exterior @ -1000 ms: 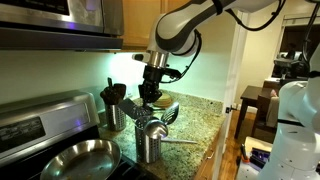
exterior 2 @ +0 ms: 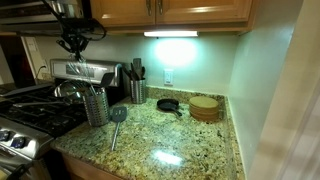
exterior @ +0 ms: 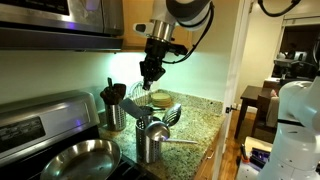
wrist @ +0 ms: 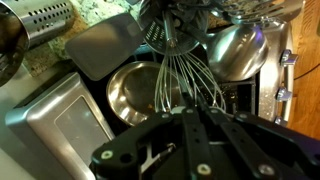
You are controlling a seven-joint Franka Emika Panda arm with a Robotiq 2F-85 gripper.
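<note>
My gripper (exterior: pixel 151 76) is above a perforated metal utensil holder (exterior: pixel 149 149) on the counter beside the stove. In the wrist view its dark fingers look closed together along the lower edge. A wire whisk (wrist: pixel 188 78) stands with its loops toward the gripper; whether any wire lies between the fingertips is hidden. Around the whisk are a grey spatula (wrist: pixel 105 46) and a shiny metal ladle (wrist: pixel 237 52). In the second exterior view the gripper (exterior 2: pixel 77 44) hangs over the same holder (exterior 2: pixel 96 108).
A second utensil holder (exterior 2: pixel 138 92) with dark tools stands behind. A wide pan (exterior: pixel 82 160) is on the stove. A slotted turner (exterior 2: pixel 118 116), a small black pan (exterior 2: pixel 168 105) and stacked yellowish dishes (exterior 2: pixel 204 108) lie on the counter. Its right front is clear.
My gripper has risen above the utensil holder, moving up from close over the utensils. The holder and pan have stayed in place.
</note>
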